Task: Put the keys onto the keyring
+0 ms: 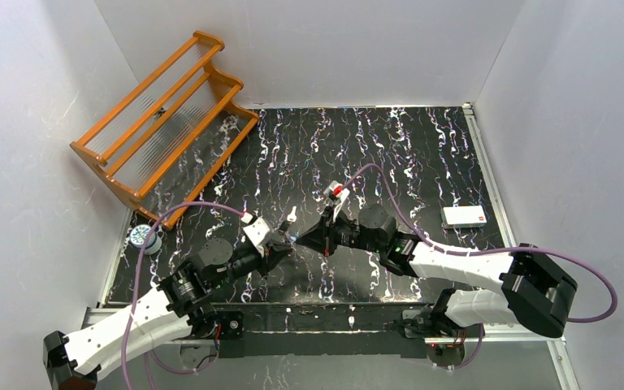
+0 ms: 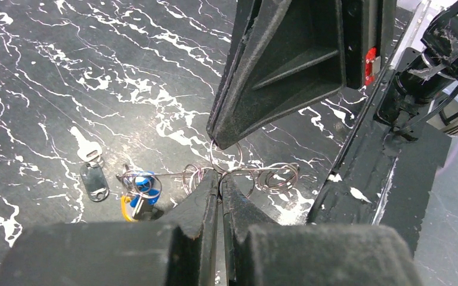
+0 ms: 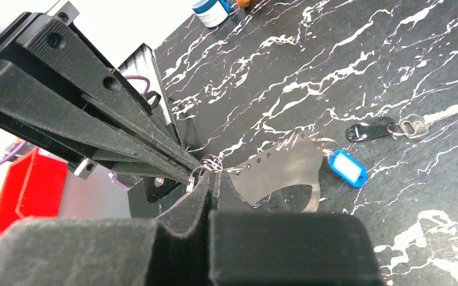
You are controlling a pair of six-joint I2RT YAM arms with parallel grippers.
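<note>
The keyring, a thin metal plate (image 3: 283,173) with several wire rings along its edge, is up between my grippers. In the left wrist view it appears nearly edge-on. My right gripper is shut on one of its rings (image 2: 231,159). My left gripper is shut, its tips touching or overlapping the wire rings; whether a ring is pinched there I cannot tell. A blue tag (image 3: 347,168) hangs at the plate's far end. Apart from it, a silver key (image 3: 432,119) with a black fob (image 3: 370,129) lies on the dark marbled table.
A wooden rack (image 1: 203,138) stands at the back left, with a round white tub (image 1: 145,237) in front of it. A white box (image 1: 463,216) sits at the right. The back middle of the table is clear.
</note>
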